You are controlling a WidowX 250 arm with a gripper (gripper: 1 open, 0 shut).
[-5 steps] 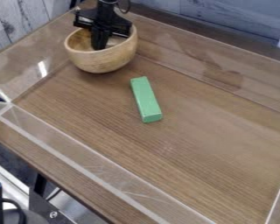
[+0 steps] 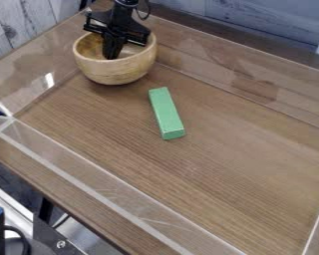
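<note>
A pale wooden bowl (image 2: 115, 70) sits at the top left of the wooden table. The black gripper (image 2: 112, 48) reaches down into it from above, its fingertips low within the rim and partly hidden, so what lies between them cannot be seen. A green rectangular block (image 2: 166, 114) lies flat to the lower right of the bowl, apart from it.
The right half and the near part of the table are clear. Walls border the table at the back and upper left, and dark cables show at the lower left edge.
The bowl and the gripper in it have barely moved. The green block has stayed where it was.
</note>
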